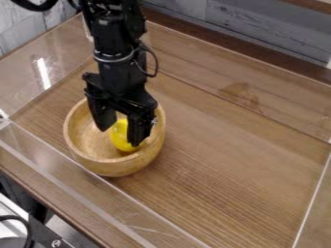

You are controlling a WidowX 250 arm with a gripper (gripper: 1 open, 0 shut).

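A round wooden bowl (104, 160) sits at the left of the table, holding a yellow object (127, 139). My black gripper (119, 112) reaches down into the bowl from above, its fingers spread open around and over the yellow object, which they partly hide. Whether they touch it I cannot tell.
The wooden table (239, 160) is clear to the right of the bowl and behind it. A white wall runs along the back, and a black cable lies at the lower left corner.
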